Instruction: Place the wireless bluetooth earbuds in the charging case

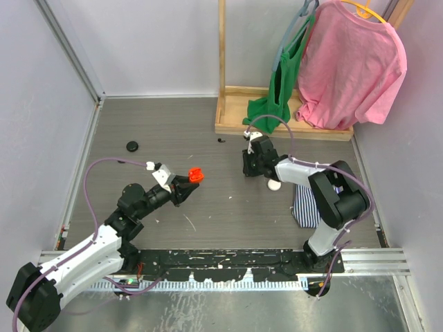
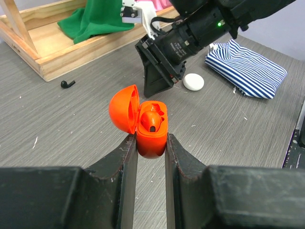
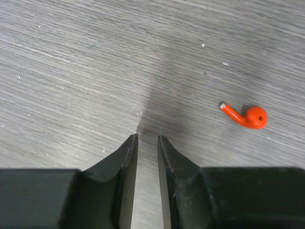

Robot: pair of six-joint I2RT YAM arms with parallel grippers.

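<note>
My left gripper holds an orange charging case (image 2: 151,136) upright with its lid open, an orange piece visible inside with a dark opening; it also shows in the top view (image 1: 195,175). My right gripper (image 1: 248,166) is low over the floor, its fingertips close together in the right wrist view, with nothing visible between them. In that view a small orange earbud (image 3: 252,117) lies on the floor to the right of the fingertips. A black earbud (image 2: 67,84) lies near the wooden rack.
A white round disc (image 2: 193,82), a striped cloth (image 2: 245,69) and a black disc (image 1: 132,146) lie on the grey floor (image 1: 194,124). A wooden rack (image 1: 235,128) with hanging green and pink garments stands at the back. The middle floor is mostly clear.
</note>
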